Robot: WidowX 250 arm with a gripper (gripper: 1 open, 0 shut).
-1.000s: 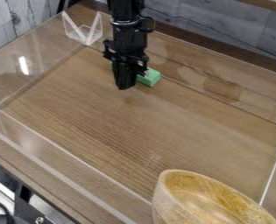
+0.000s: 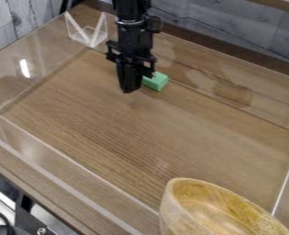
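Observation:
The black arm stands at the top centre of the camera view, its gripper [image 2: 129,77] low over the wooden table. A small green block [image 2: 155,81] is just to the right of the gripper, partly behind it. Whether the fingers are open or shut, and whether they touch the block, I cannot tell.
A large yellow tub [image 2: 220,213] sits at the front right edge. White plastic brackets are at the back left and left edge. A wall runs along the back. The middle and front of the wooden table [image 2: 128,147] are otherwise bare.
The arm has shifted very slightly; otherwise the scene looks the same.

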